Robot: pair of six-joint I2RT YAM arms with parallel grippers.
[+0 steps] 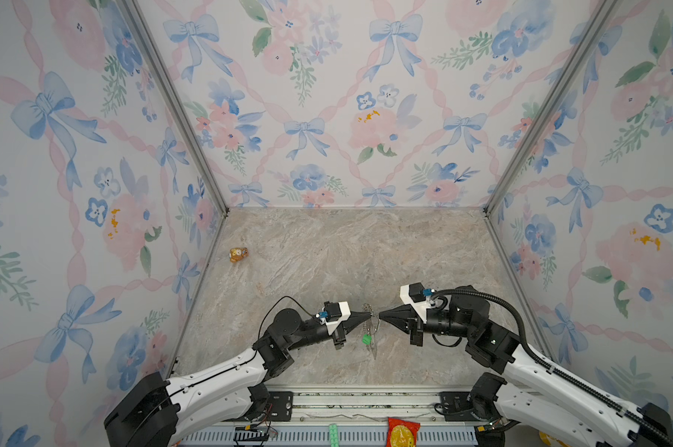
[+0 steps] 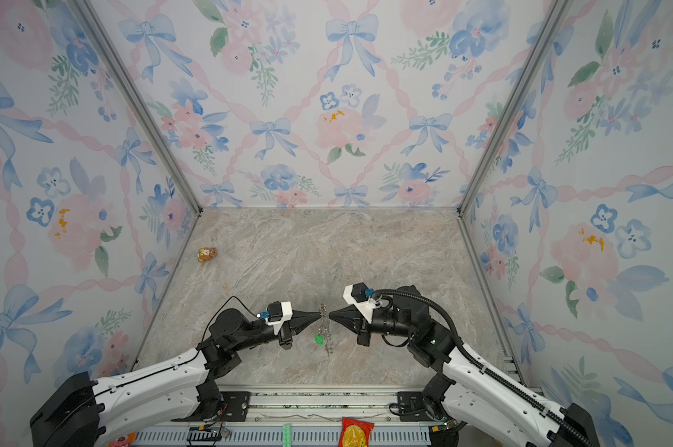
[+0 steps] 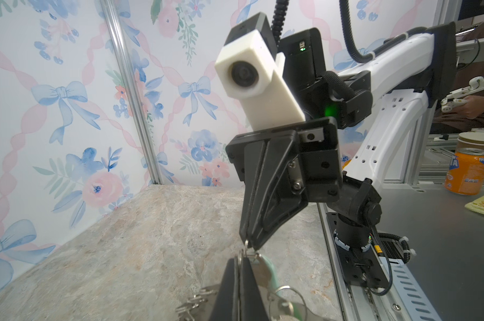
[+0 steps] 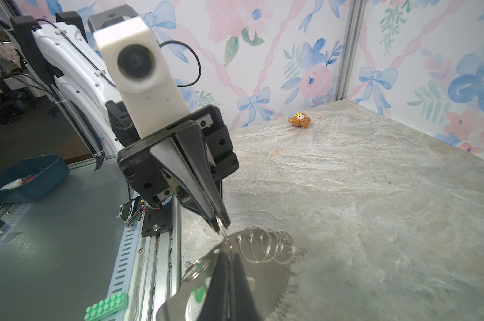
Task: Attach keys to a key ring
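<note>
My left gripper [image 1: 370,314] and right gripper [image 1: 380,316] face each other tip to tip, low above the table, both shut. A thin silver piece, apparently part of the key ring [image 4: 223,231], runs between their tips in the right wrist view. Below them hangs a bundle of metal loops [image 4: 263,243] and a grey flat shiny piece [image 4: 172,306]; a small green part [image 1: 367,339] dangles there too. Another wire loop [image 3: 291,293] shows in the left wrist view. Which pieces are keys, and how they are linked, I cannot tell.
A small brown figurine [image 1: 238,254] lies far off at the left of the stone-patterned table [image 1: 359,246]. Most of the table is bare. Along the front rail sit a red packet [image 1: 402,433] and a green brick [image 4: 106,306].
</note>
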